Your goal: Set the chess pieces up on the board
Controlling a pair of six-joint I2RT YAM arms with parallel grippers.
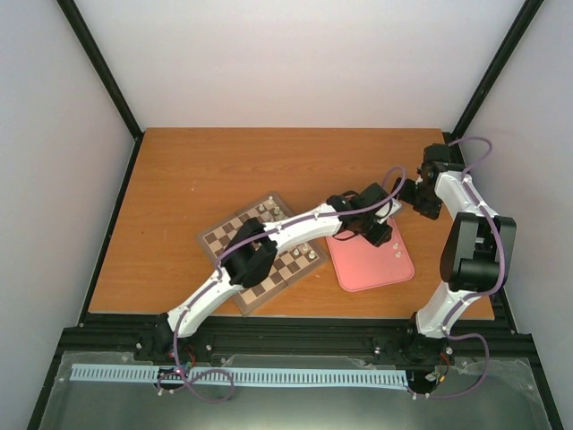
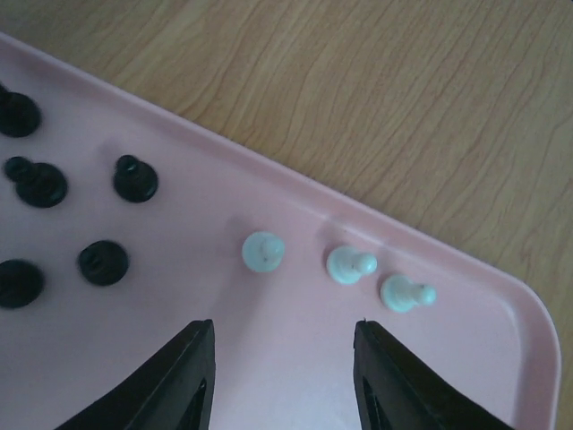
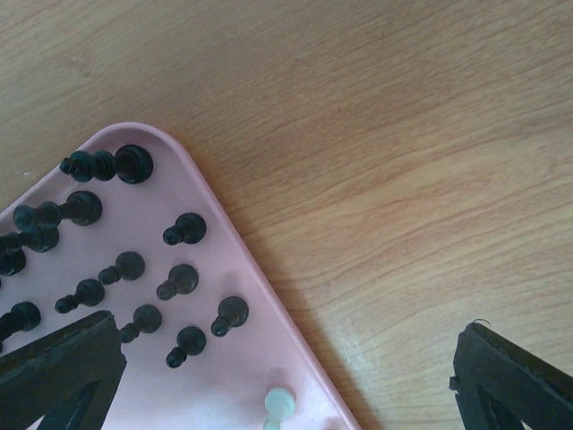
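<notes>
Over the pink tray (image 1: 363, 273) hangs my left gripper, its fingers part open and empty. In the left wrist view, three white pawns stand along the tray's edge just beyond the fingertips: one pawn (image 2: 263, 252), a middle pawn (image 2: 347, 264) and a third pawn (image 2: 406, 293). Several black pieces (image 2: 105, 262) stand to their left. My right gripper is open and empty, above the wood beside the tray's far corner. On the chessboard (image 1: 260, 291), several white pieces (image 1: 304, 251) stand along one side; the left arm covers part of the board.
In the right wrist view, taller black pieces (image 3: 98, 165) and several black pawns (image 3: 183, 279) fill the tray's far end. The tray's near part is bare. Open wooden tabletop (image 1: 197, 170) lies behind and left of the board.
</notes>
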